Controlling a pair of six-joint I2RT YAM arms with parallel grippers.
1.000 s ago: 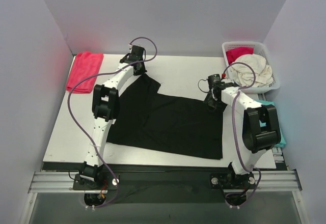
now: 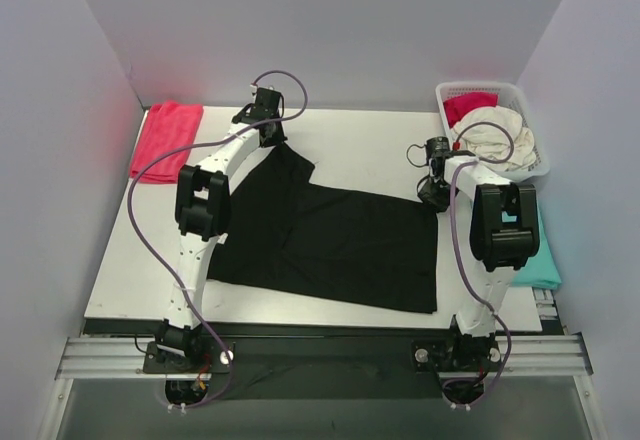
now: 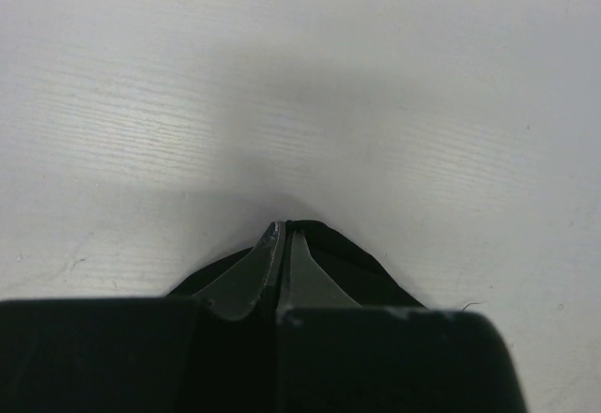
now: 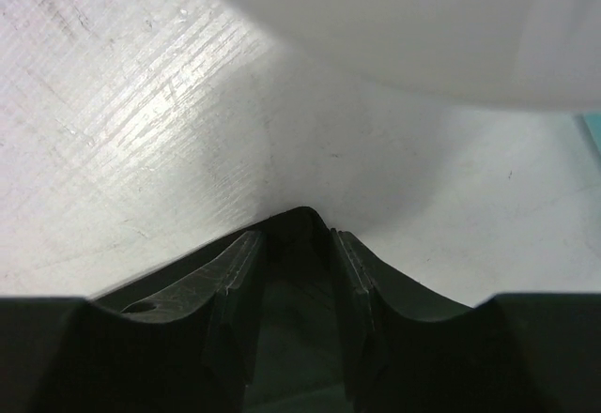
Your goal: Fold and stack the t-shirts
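Observation:
A black t-shirt (image 2: 350,245) lies spread on the white table, its left part reaching up toward the back. My left gripper (image 2: 284,141) is shut on the shirt's upper left corner; in the left wrist view, dark cloth (image 3: 324,235) comes out from between the closed fingertips. Over the shirt's upper right corner, my right gripper (image 2: 433,204) is low and open. Between its separated fingers shows the corner of black cloth (image 4: 299,230), with a gap still left around it.
A white basket (image 2: 545,160) at the back right holds red and cream cloth. Beside the right arm lies a teal cloth (image 2: 540,265); a folded red cloth (image 2: 165,142) is at the back left. Between the arms, the rear table (image 2: 365,150) is bare.
My right gripper has moved right to the shirt's corner and come down. The left gripper has barely shifted and keeps the cloth.

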